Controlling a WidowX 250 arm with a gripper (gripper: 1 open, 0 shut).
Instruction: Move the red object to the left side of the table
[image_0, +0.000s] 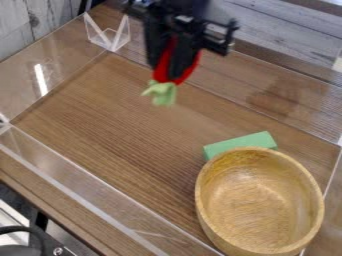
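The red object (185, 68), which has a pale green end, hangs above the table near the top middle of the camera view. My dark gripper (175, 64) comes down over it from the top edge and is shut on it. Its fingers hide much of the red part, and the green end sticks out below. I see bare wood under the object, with a gap between them.
A large round wooden bowl (254, 205) stands at the lower right, with a green block (241, 145) against its far rim. A white wire-like stand (107, 33) is at the upper left. The table's (114, 125) left and middle are clear.
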